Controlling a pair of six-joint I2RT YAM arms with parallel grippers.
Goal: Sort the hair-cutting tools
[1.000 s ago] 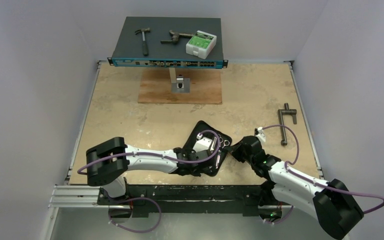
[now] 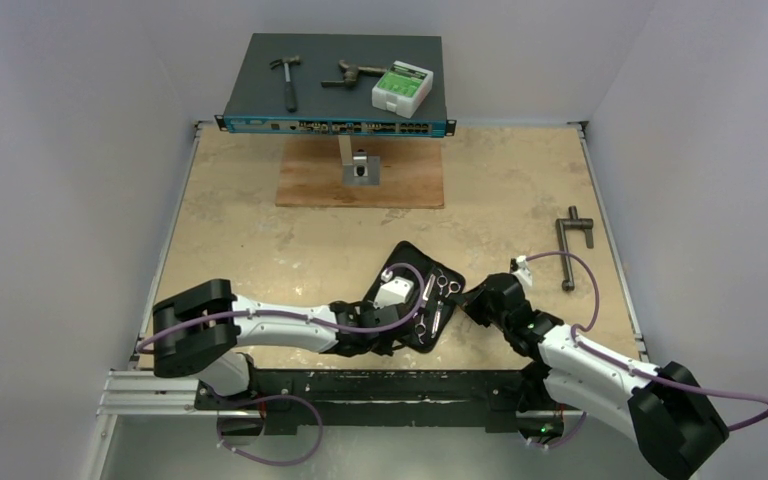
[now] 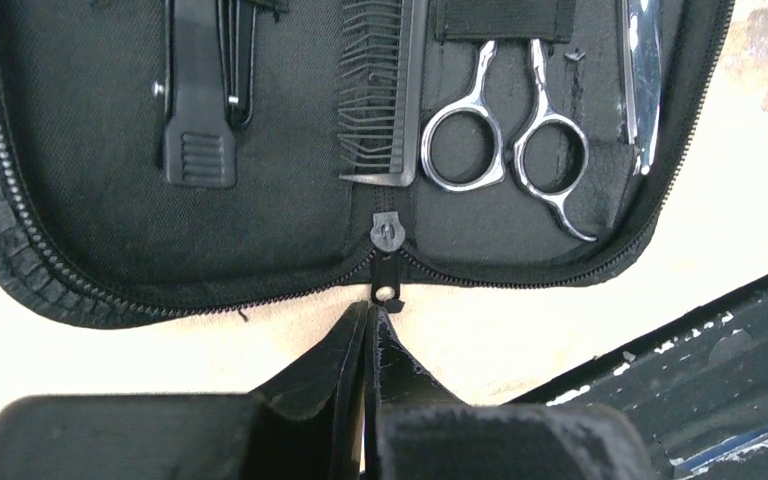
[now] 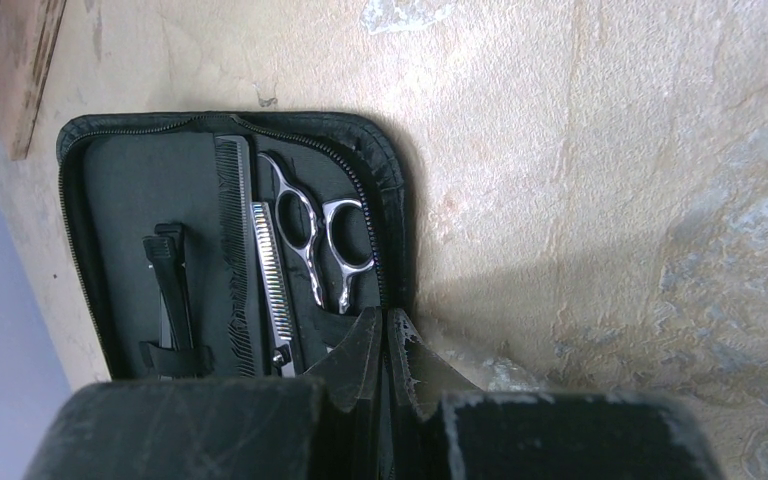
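An open black zip case (image 2: 400, 260) holds hair tools: clips (image 3: 196, 150), a comb (image 3: 390, 110), scissors (image 3: 470, 170) in a strap and a silver blade (image 3: 643, 80). The right wrist view shows clips (image 4: 170, 280), a comb (image 4: 235, 230), a toothed silver tool (image 4: 272, 270) and scissors (image 4: 305, 240). My left gripper is shut at the zip pull on the case's near edge, with nothing visible between its fingers. My right gripper is shut at the case's right zipped edge; whether anything thin is between its fingers is unclear.
A raised rack unit (image 2: 290, 125) at the back carries a hammer, another tool and a white-green box, above a wooden board (image 2: 300, 180). A metal tool (image 2: 565, 250) lies at the right. The table's back left is clear.
My left gripper closed without catching the zip pull on the case's near edge. My left arm has shifted slightly leftward and toward the table's front in the top view. The right arm and the case look unchanged.
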